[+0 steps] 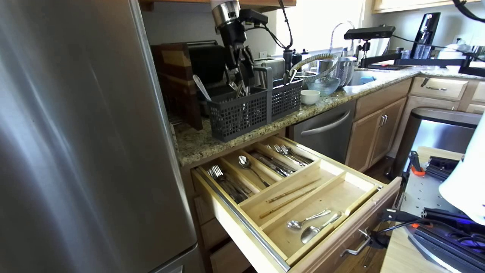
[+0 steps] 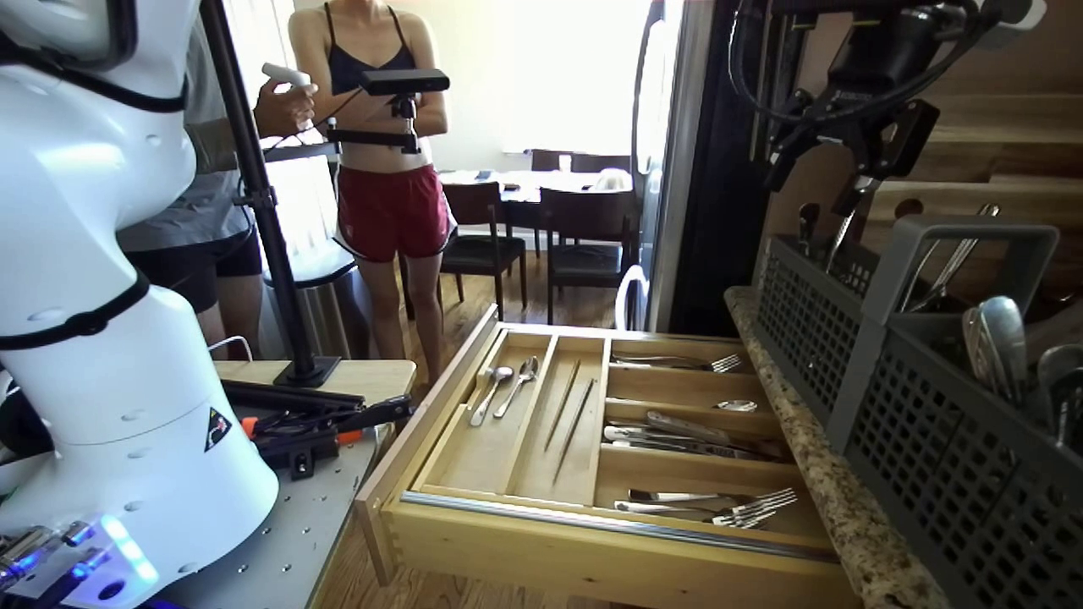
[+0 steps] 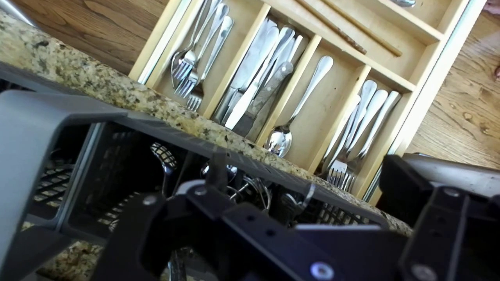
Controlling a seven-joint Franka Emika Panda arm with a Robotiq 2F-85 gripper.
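Note:
My gripper is open above the dark grey cutlery basket on the counter. A utensil handle rises from the basket close below the fingers; whether they touch it I cannot tell. In the wrist view the finger linkages hide much of the basket, though several metal utensils show inside it. Below the counter edge the wooden drawer is pulled out. It holds forks, knives, a lone spoon, more forks, two chopsticks, and two spoons in the front compartment.
Wooden boards and a dark appliance stand behind the basket. A white bowl and a glass bowl lie to its right in exterior view 1. The fridge flanks the drawer. Two people stand beyond the drawer.

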